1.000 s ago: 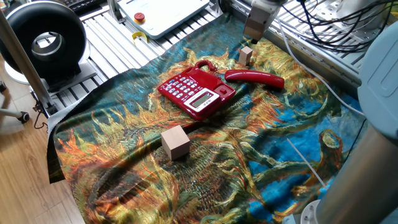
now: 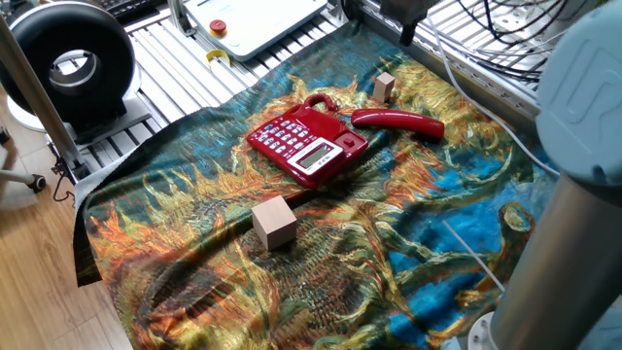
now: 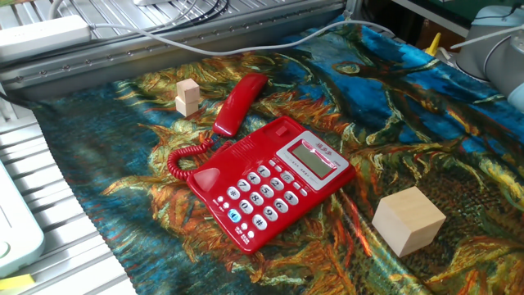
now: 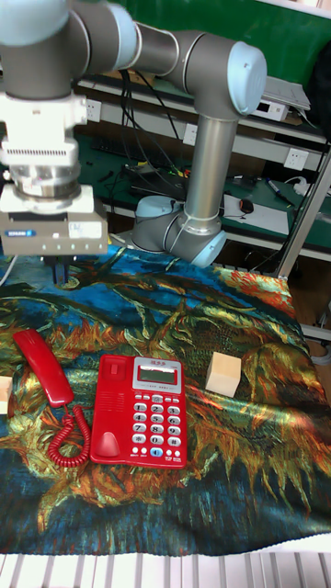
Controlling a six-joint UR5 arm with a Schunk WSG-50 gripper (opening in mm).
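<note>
The red telephone [image 2: 306,144] lies face up on a patterned cloth, its keypad and display showing. Off its cradle, the red handset [image 3: 240,105] rests on the cloth beside the base, joined by a coiled cord [image 4: 69,441]. A larger wooden cube [image 3: 408,221] sits alone near the display end of the phone. Close to the handset, a small wooden block [image 3: 188,89] stands on another small block [image 3: 187,106]. My gripper [image 4: 62,278] hangs in the air above the cloth beyond the handset, pointing down and touching nothing there; how far its fingers stand apart cannot be made out.
A white cable [image 3: 246,51] runs along the metal rail behind the cloth. Past the cloth's edge are a pale panel with a red button [image 2: 219,27] and a black ring-shaped object [image 2: 107,58]. Bare cloth surrounds the larger cube.
The arm has lifted or drawn back: the gripper end, earlier above the small blocks, is now mostly out of the top of exterior view 1. Phone, handset and blocks have stayed put.
</note>
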